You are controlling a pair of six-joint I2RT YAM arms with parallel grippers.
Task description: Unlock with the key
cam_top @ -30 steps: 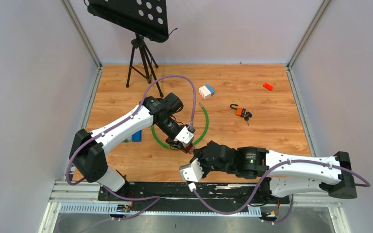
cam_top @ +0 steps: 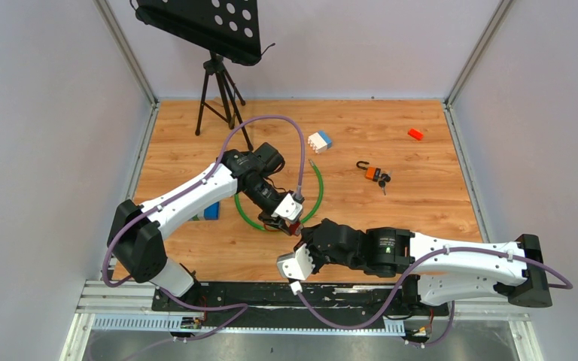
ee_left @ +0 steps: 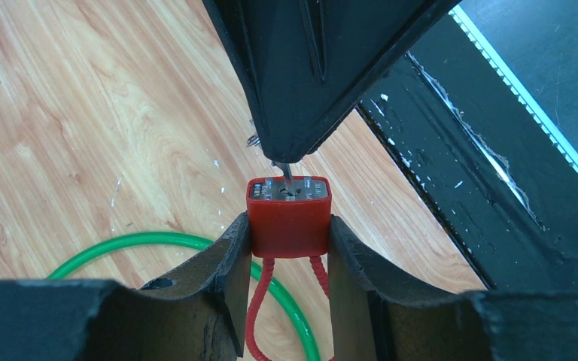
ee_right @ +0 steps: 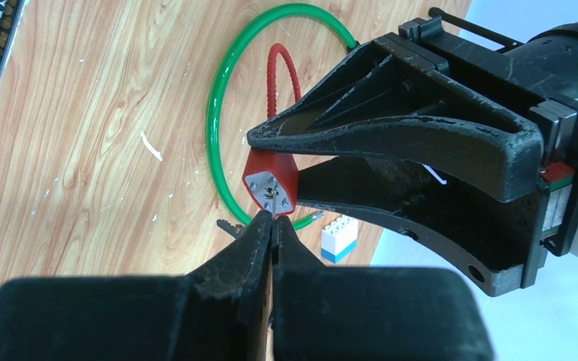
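The red padlock [ee_left: 290, 218] is gripped by its body in my left gripper, its red-coated shackle [ee_left: 260, 304] hanging below and its silver keyhole face toward the right gripper. My right gripper is shut on a thin metal key [ee_left: 288, 179]. The key's blade meets the silver face at the keyhole; how deep it sits I cannot tell. A bit of metal [ee_left: 253, 141] shows behind the right fingertips in the left wrist view. From above, both grippers meet near the table's front, and the arms mostly cover lock and key.
A green hose [cam_top: 319, 192] curves on the table beneath the grippers. An orange padlock with keys [cam_top: 373, 173] lies to the right, a white-and-blue block [cam_top: 319, 141] behind, a red block [cam_top: 415, 134] far right. A black stand [cam_top: 222, 83] rises at back left.
My right gripper has shifted very slightly toward the left over the last second. The left arm has also shifted very slightly, toward the back and right; the other objects look unmoved.
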